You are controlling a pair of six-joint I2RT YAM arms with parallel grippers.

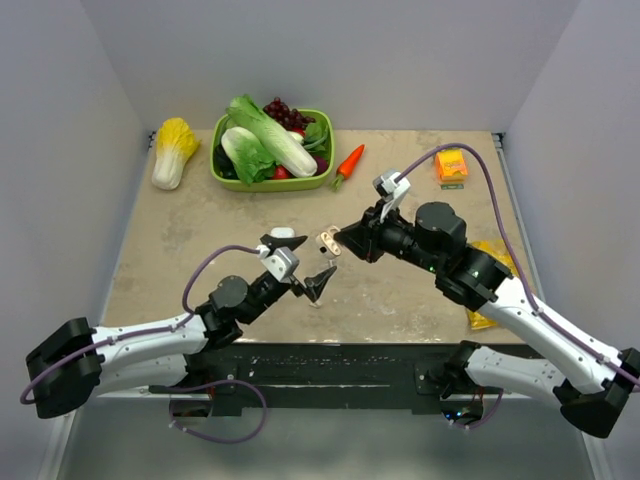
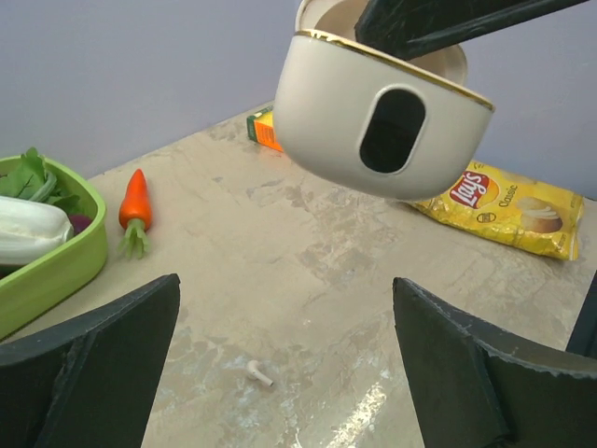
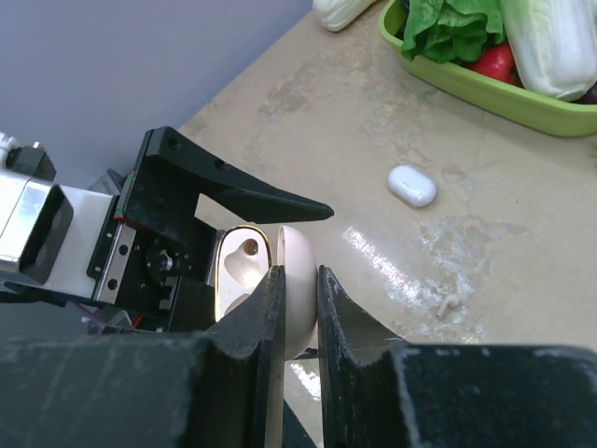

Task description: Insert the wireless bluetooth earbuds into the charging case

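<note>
The open charging case (image 1: pixel 328 243) is held up by my right gripper, shut on its side, with the cream shell and gold-rimmed insert (image 3: pixel 241 262) showing. In the left wrist view the case (image 2: pixel 326 112) hangs high, its slotted outer face toward the camera. My left gripper stands open, with nothing between its fingers, just left of and below the case. A small white object (image 3: pixel 410 186) lies on the table behind, and a small pale piece (image 2: pixel 259 371) lies on the table below; whether it is an earbud is unclear.
A green vegetable basket (image 1: pixel 225 182) stands at the back, with a yellow cabbage (image 1: pixel 174 150) left of it and a carrot (image 1: pixel 349 163) to the right. An orange box (image 1: pixel 450 165) and chip bag (image 2: pixel 508 215) lie at the right. The centre is fairly clear.
</note>
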